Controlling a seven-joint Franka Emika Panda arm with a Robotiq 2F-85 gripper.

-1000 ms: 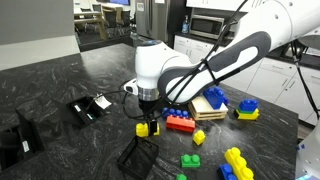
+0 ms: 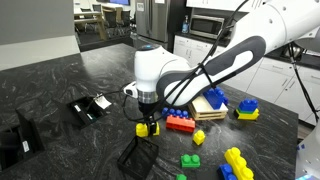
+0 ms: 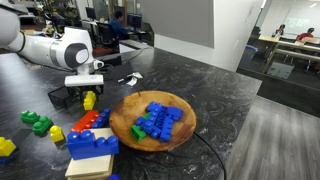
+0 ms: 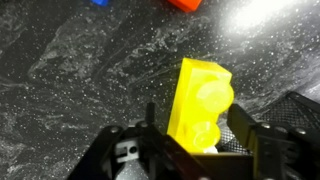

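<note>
A yellow block [image 4: 200,98] stretches between the fingers of my gripper in the wrist view. Dark table shows between the left finger and the block; the right finger is close to the block's other side. The fingers stand partly open. In exterior view 1, the gripper [image 2: 148,116] points down over the yellow block [image 2: 147,129], which it partly covers. Exterior view 2 shows the block [image 3: 90,101] just below the gripper [image 3: 86,84]; whether it touches the table is unclear.
A black mesh basket [image 2: 138,160] stands close by. Red blocks [image 2: 180,124], green blocks [image 2: 190,161] and another yellow block [image 2: 199,137] lie to the right. A wooden bowl [image 3: 176,101] holds blue and green blocks. Free table lies left of the arm in exterior view 1.
Little differs across exterior view 1; the arm stays over the yellow block, with at most a very slight shift.
</note>
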